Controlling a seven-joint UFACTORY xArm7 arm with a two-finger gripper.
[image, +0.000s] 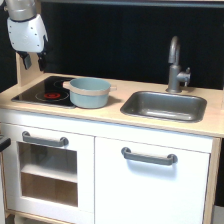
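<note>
At the upper left, above the counter's left end, hangs my white arm with its small dark gripper (34, 61) pointing down. The fingers are tiny and dark in this view, so their opening is unclear. No object is visibly held by them. A blue-grey pot (89, 94) with a side handle stands on the counter, at the right edge of the black stovetop (42, 91). The pot is lower than my gripper and to its right. What is inside the pot is hidden.
A metal sink (165, 106) with a tall faucet (175, 65) occupies the counter's right side. Pale wood counter (122, 91) is free between pot and sink. Below are a glass-fronted oven door (48, 172) and a white cabinet door (150, 190), both with grey handles.
</note>
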